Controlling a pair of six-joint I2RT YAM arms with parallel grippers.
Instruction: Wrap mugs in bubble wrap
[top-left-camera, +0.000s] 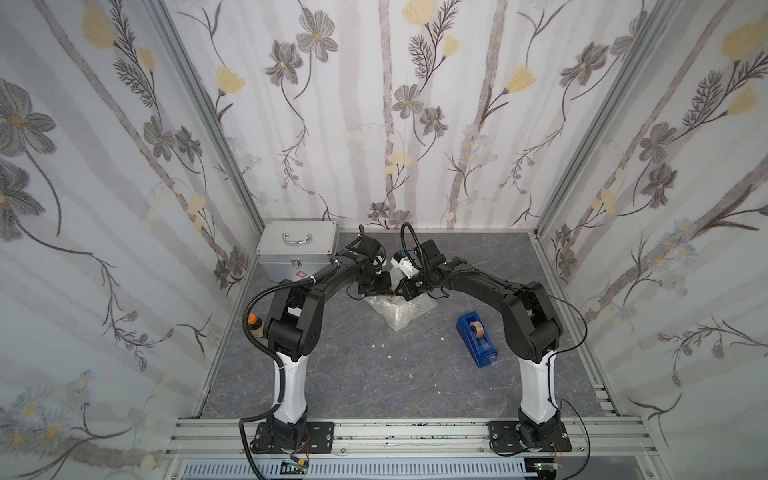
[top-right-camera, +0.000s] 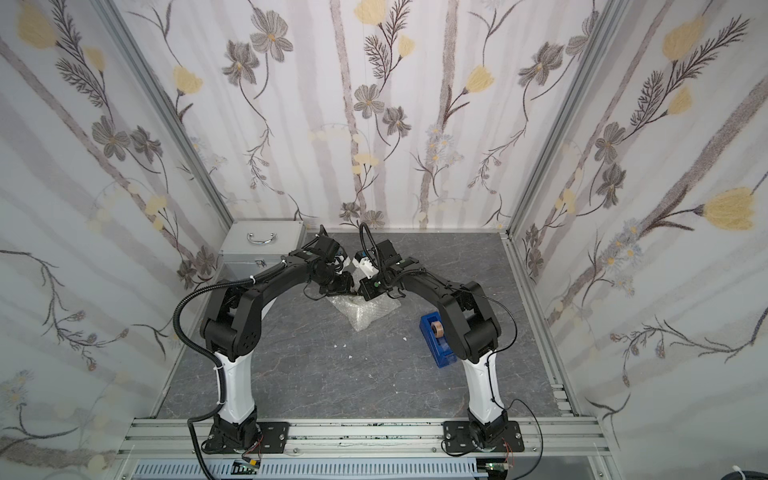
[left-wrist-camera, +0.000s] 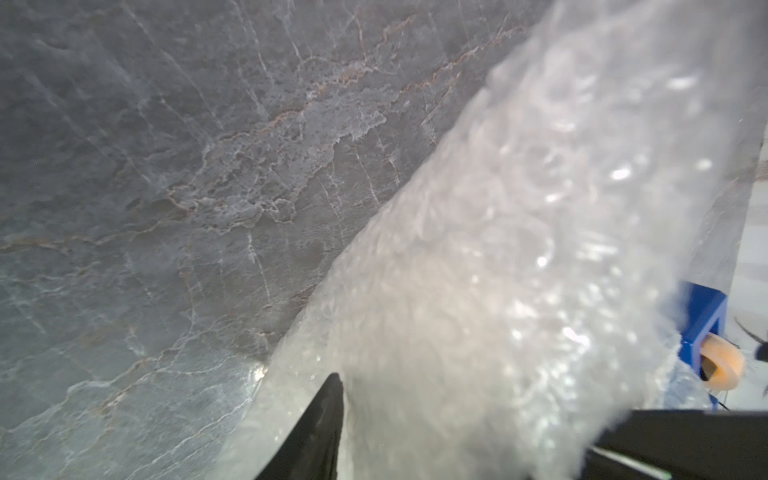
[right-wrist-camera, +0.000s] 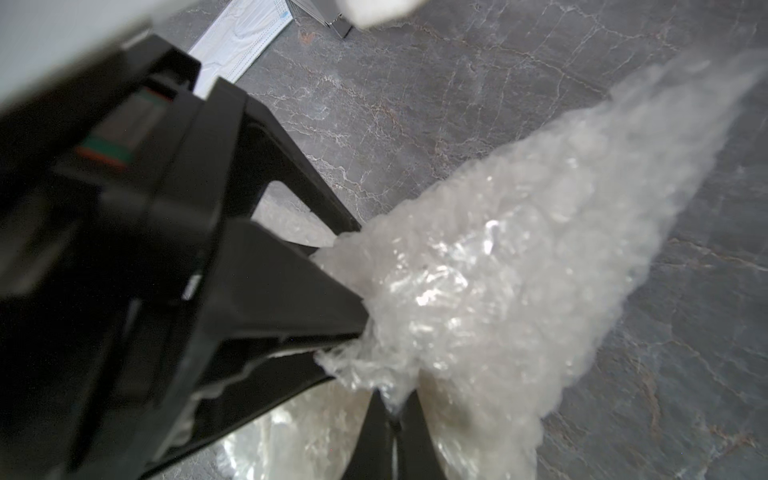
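Note:
A sheet of clear bubble wrap lies bunched at the middle of the table, its near corner spread flat. In the left wrist view the raised wrap fills much of the picture. My left gripper has its fingers parted, with wrap between and in front of them. In the right wrist view, my right gripper is shut at the tips on a thin pinched corner of the wrap. The left gripper's black fingers touch the wrap close beside it. No mug can be made out; wrap and grippers cover the middle of the table.
A blue tape dispenser stands right of the wrap. At the back left sits a silver case, with an orange-capped bottle by the left edge. The front middle of the table is clear apart from small scraps.

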